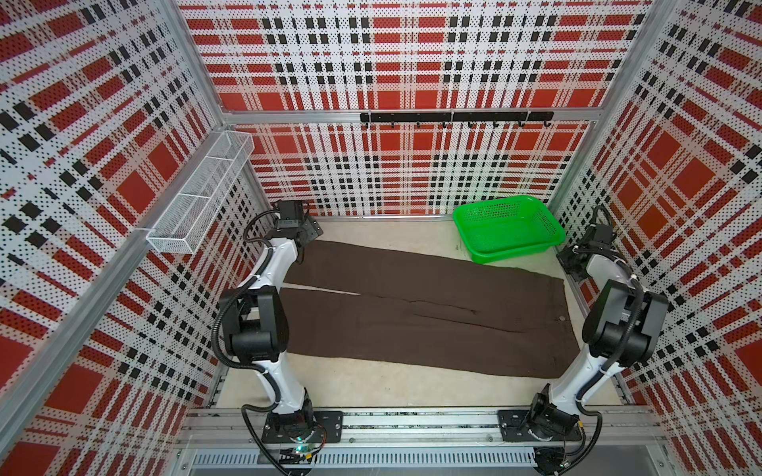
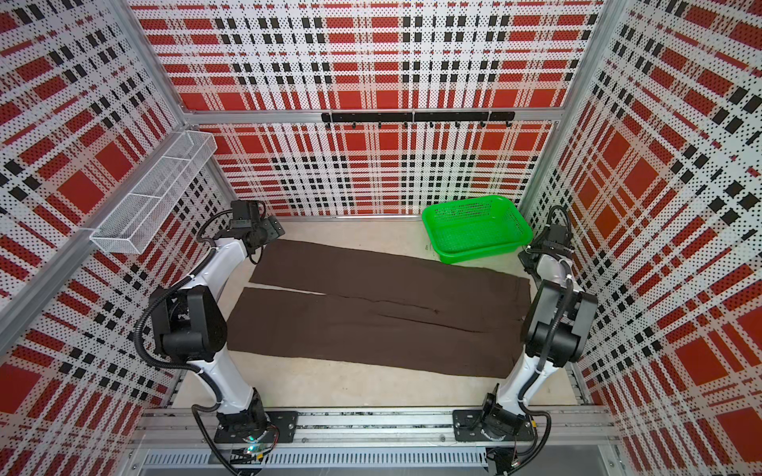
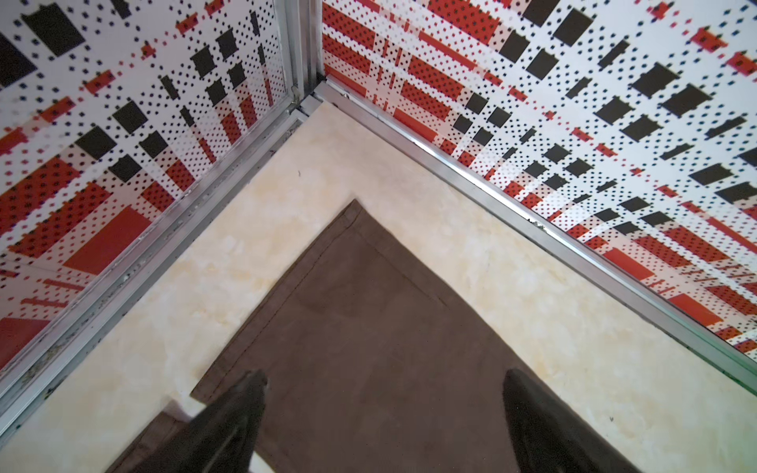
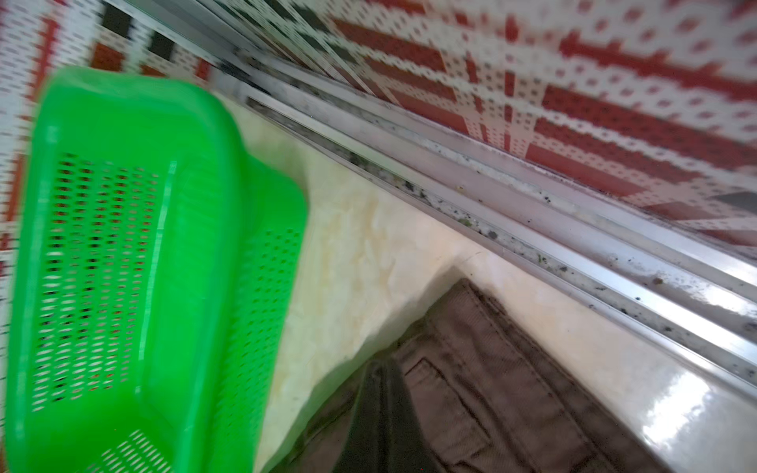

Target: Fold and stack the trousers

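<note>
Brown trousers (image 1: 412, 269) lie flat across the table, legs toward the left and waistband toward the right. In the left wrist view, a leg's hem corner (image 3: 355, 216) shows ahead of my left gripper, which stands open above that leg with nothing held. My right gripper is shut at the trousers' far right end, its fingertips pressed together and no cloth between them. The waistband corner (image 4: 465, 303) lies on the table outside those fingers, under and ahead of them.
A green basket (image 1: 468, 226) stands at the back right, close to the waistband corner and my right gripper. A wire shelf (image 1: 198, 194) hangs on the left wall. Bare table (image 1: 381, 230) runs behind the trousers, with a strip in front.
</note>
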